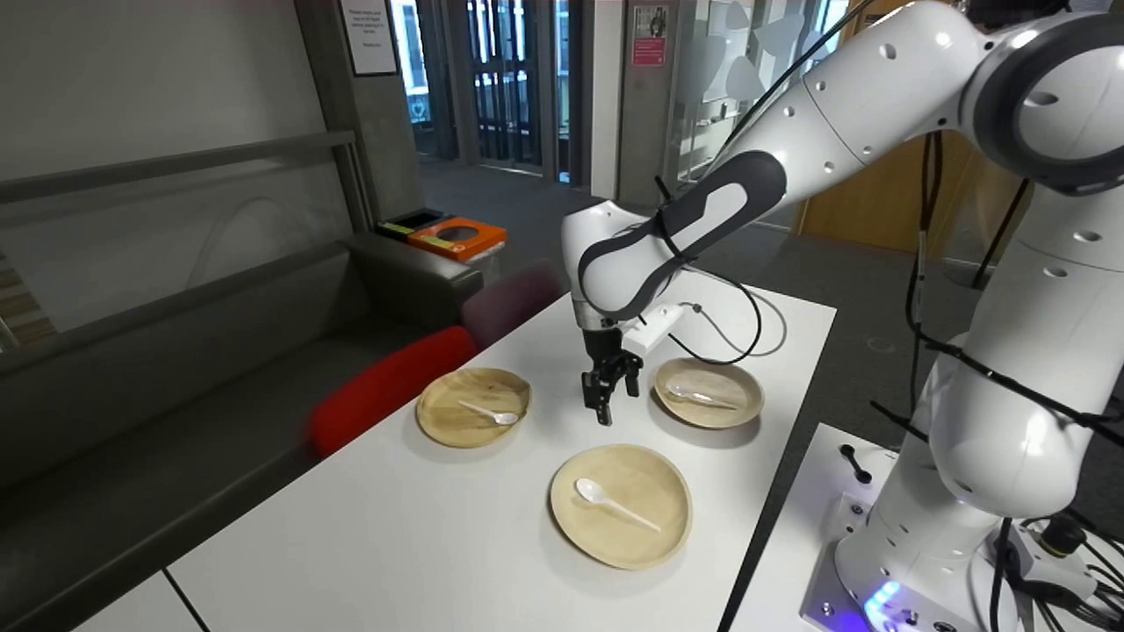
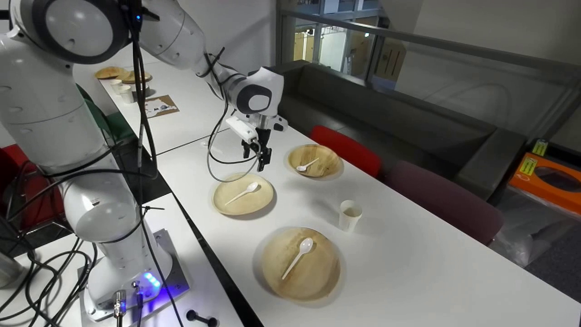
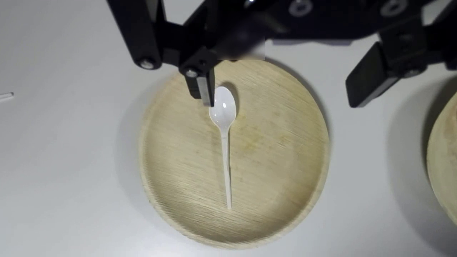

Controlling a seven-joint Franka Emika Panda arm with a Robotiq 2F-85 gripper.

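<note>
My gripper (image 1: pixel 611 395) hangs over the white table between three pale wooden plates, its fingers apart and nothing between them. A white plastic spoon lies on each plate: on the near plate (image 1: pixel 601 537), the left plate (image 1: pixel 448 421) and the right plate (image 1: pixel 708 376). Looking down in the wrist view, I see a round plate (image 3: pixel 274 184) bearing a spoon (image 3: pixel 227 171), bowl towards my gripper. The left finger overlaps the edge of the spoon's bowl in that view; contact cannot be judged. In exterior view 2 a cup (image 2: pixel 349 216) stands upright beyond the front plate (image 2: pixel 321 267).
A second plate (image 3: pixel 445 158) enters the wrist view at the right edge. Red chair (image 1: pixel 395 384) and purple chair (image 1: pixel 514 305) border the table. Cables hang from the arm. The table's near left part in exterior view 1 is clear.
</note>
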